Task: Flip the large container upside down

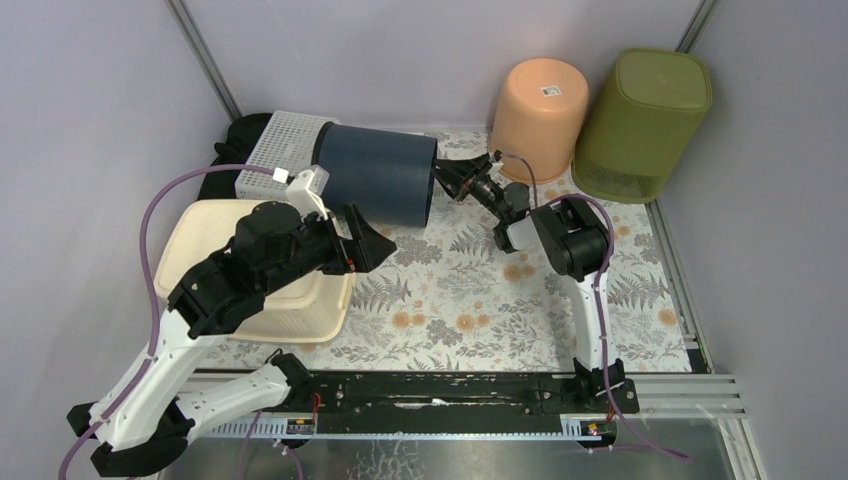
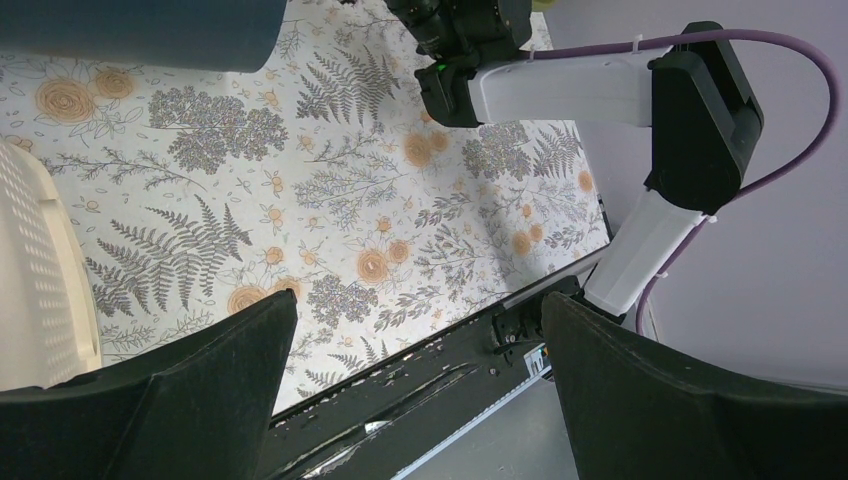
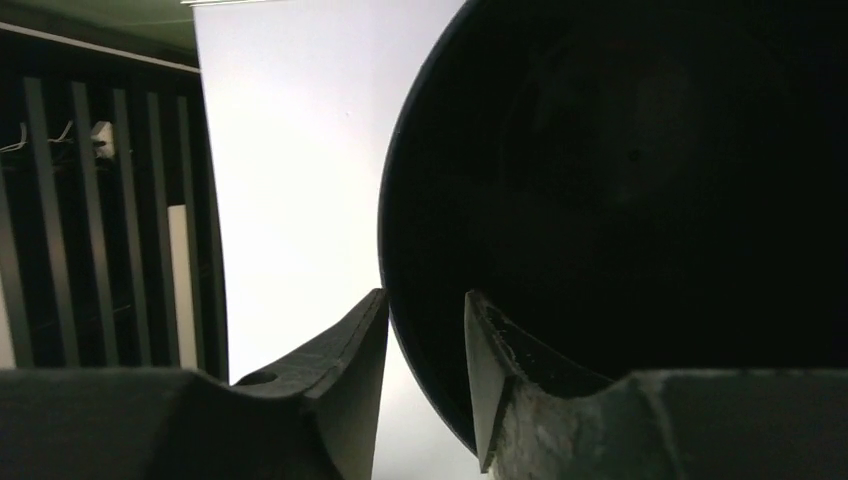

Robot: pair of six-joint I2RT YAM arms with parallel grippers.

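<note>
The dark blue container (image 1: 375,175) lies on its side at the back, mouth facing right, beside the white perforated box. Its dark inside (image 3: 640,230) and curved rim (image 3: 384,200) fill much of the right wrist view. At that mouth is my right gripper (image 1: 441,174), its fingers (image 3: 350,400) standing apart. The rim line crosses the gap between them in the right wrist view; whether it touches either finger I cannot tell. Over the table, just right of the cream container, my left gripper (image 1: 372,232) hangs open and empty. Part of the blue container (image 2: 150,30) shows at the left wrist view's top left.
A cream container (image 1: 300,315) stands at the left under my left arm. At the back left is a white perforated box (image 1: 275,145). Orange (image 1: 545,110) and green (image 1: 645,120) bins stand upside down at the back right. The patterned table's (image 1: 450,300) middle is clear.
</note>
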